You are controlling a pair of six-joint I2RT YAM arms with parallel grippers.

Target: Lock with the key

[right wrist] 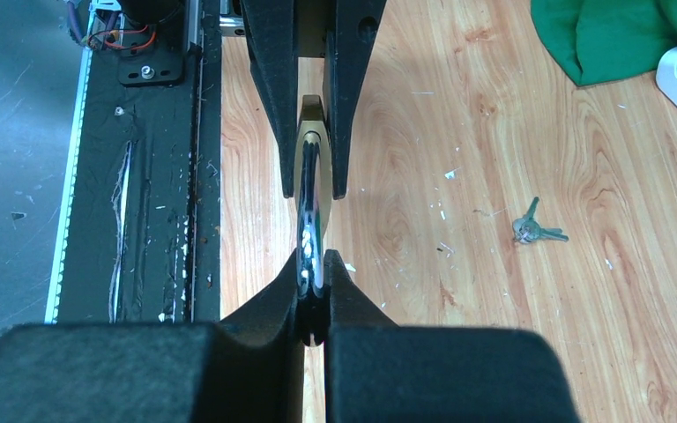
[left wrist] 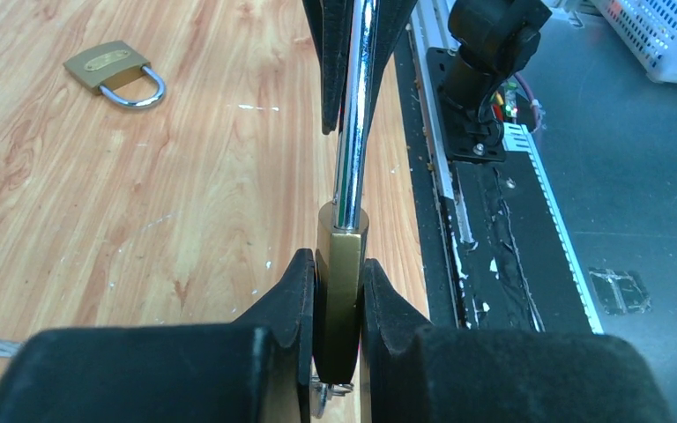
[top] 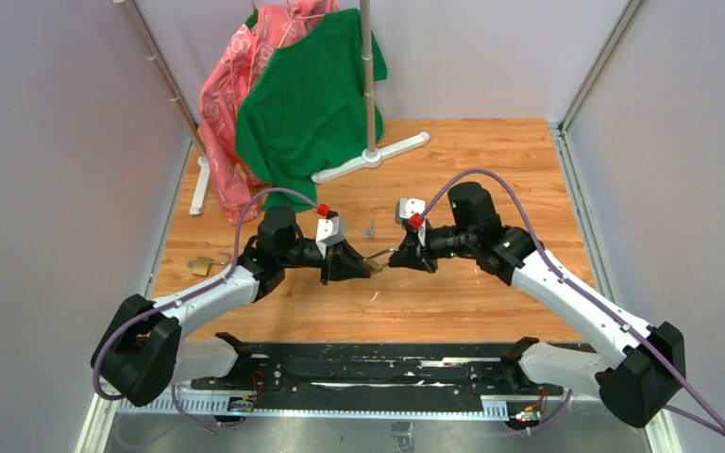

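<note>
A brass padlock (left wrist: 339, 300) is held up between the two arms. My left gripper is shut on its brass body, fingers pressed to both flat sides. The shiny shackle (left wrist: 353, 150) reaches across to my right gripper, which is shut on the shackle's curved end. Small silvery metal, seemingly a key (left wrist: 320, 398), shows at the body's far end by my left fingers; how deep it sits is hidden. From these edge-on views I cannot tell whether the shackle is fully seated.
A second padlock (left wrist: 110, 66) lies on the wooden table at the left. Loose keys (right wrist: 536, 227) lie on the table beyond the arms. Clothes on a rack (top: 311, 104) stand at the back left. The table's right side is clear.
</note>
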